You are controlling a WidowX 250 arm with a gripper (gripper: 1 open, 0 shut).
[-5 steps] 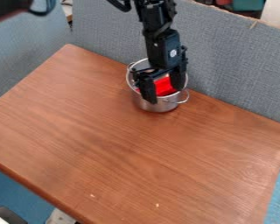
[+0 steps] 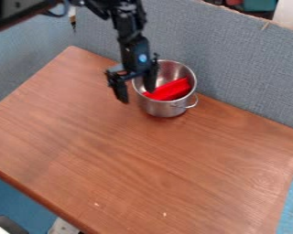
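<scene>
A steel pot (image 2: 167, 107) with side handles stands near the back of the wooden table, holding a red elongated object (image 2: 171, 89). My black gripper (image 2: 133, 90) is over the pot's left side, open, with its fingers partly in front of the pot and nothing seen between them.
The table (image 2: 124, 174) is clear in the front and right. A grey padded wall (image 2: 234, 64) runs along the back. A light blue strip (image 2: 289, 203) lies at the right edge.
The gripper has moved left from over the middle of the pot, uncovering more of the red object, which rests inside.
</scene>
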